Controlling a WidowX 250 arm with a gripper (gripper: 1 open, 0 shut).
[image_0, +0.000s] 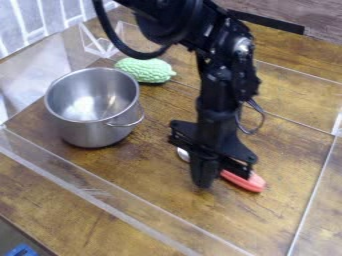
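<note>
My gripper reaches down to the wooden table, over a spoon with a red handle. The handle sticks out to the right of the gripper, and the spoon's metal part is mostly hidden behind it. The fingertips look close together, and I cannot make out anything held between them.
A steel pot stands at the left, with a pale green corn-shaped object behind it. The wooden table is clear in front, and a clear low barrier runs along the left edge.
</note>
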